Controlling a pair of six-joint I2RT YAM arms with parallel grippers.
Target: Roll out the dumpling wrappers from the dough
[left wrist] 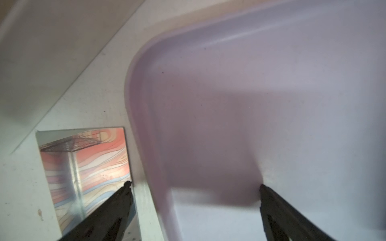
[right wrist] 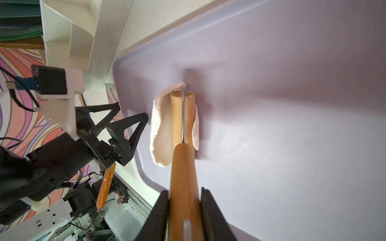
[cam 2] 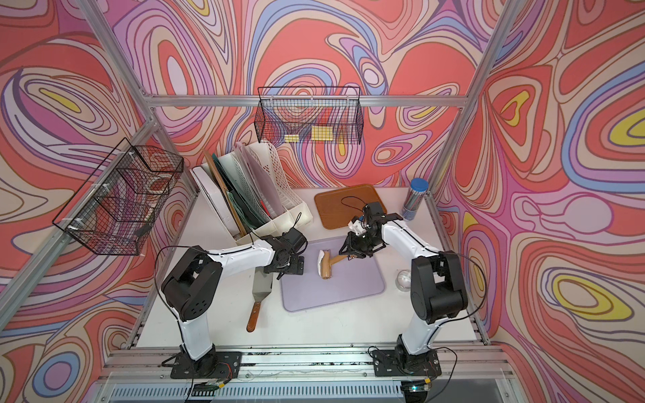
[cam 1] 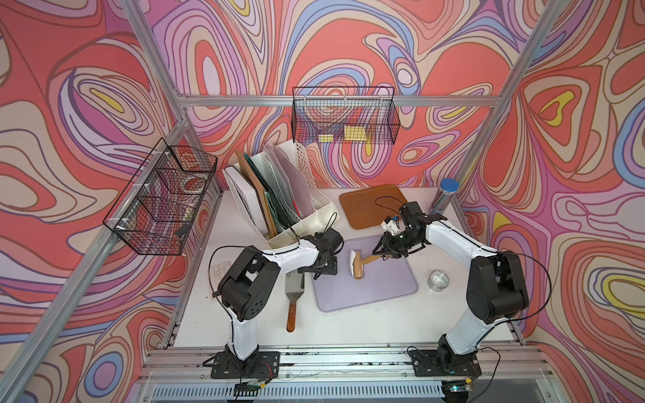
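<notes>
A wooden rolling pin with a long handle has my right gripper shut on that handle. White dough is curled up around the pin's roller, clinging to both its sides over the purple board. My left gripper stands open above the board's left edge, nothing between its fingers. In the top left view it is left of the dough, apart from it. The underside of the roller is hidden.
A scraper with a wooden handle lies left of the board. A white rack with boards stands behind. A brown tray, a blue-lidded container and a small metal bowl are around the right side.
</notes>
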